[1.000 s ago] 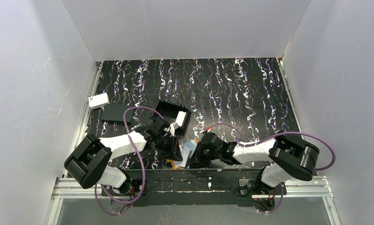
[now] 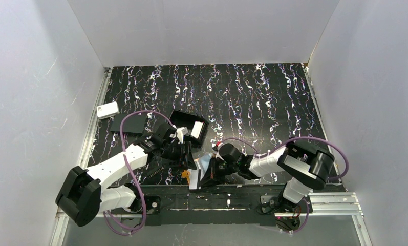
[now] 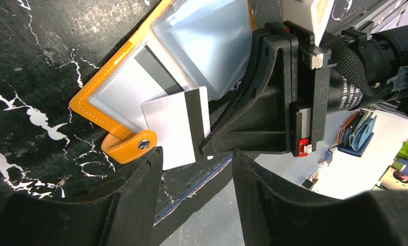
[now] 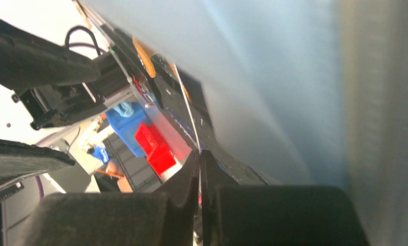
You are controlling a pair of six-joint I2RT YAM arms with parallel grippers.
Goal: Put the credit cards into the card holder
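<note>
An orange-edged card holder (image 3: 107,74) lies open on the table, with cloudy clear sleeves (image 3: 212,43). Inside one sleeve rests a white card with a grey stripe (image 3: 125,92). My right gripper is shut on another white card with a black stripe, whose thin edge runs up from the fingers in the right wrist view. That card overlaps the holder's lower end and its snap strap (image 3: 131,147); whether any of it is inside a sleeve is unclear. My left gripper stands open above the card, nothing between its fingers.
Behind the arms, a black box (image 2: 184,119) contains white cards (image 2: 197,129). A dark flat lid (image 2: 129,124) and a small white box (image 2: 107,110) are at the left. The table's back and right are clear; its front edge lies close to the holder.
My right gripper has shifted left and toward the front edge with the card. My left gripper has drawn slightly left, its arm swinging outward. More of the white card shows between them.
</note>
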